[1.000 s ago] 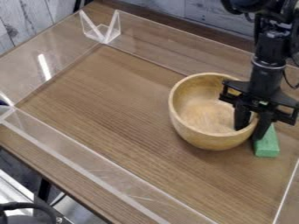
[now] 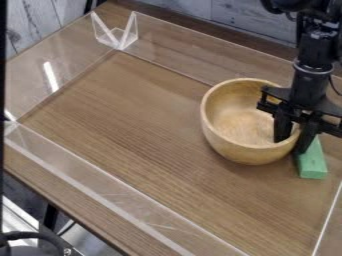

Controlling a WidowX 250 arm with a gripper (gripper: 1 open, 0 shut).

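Note:
A wooden bowl [image 2: 234,125] rests on the right half of the table. My black gripper [image 2: 294,126] reaches down from the upper right to the bowl's right rim, shut on it, with its fingers partly hiding that side. A green block [image 2: 311,166] lies on the table just right of the bowl, partly under the gripper.
The table [image 2: 120,130] is bare to the left. Clear plastic strips run along its left and front edges, and a clear corner bracket [image 2: 116,32] stands at the back left.
The bowl and my gripper have moved slightly to the right together, and more of the bare table shows left of the bowl.

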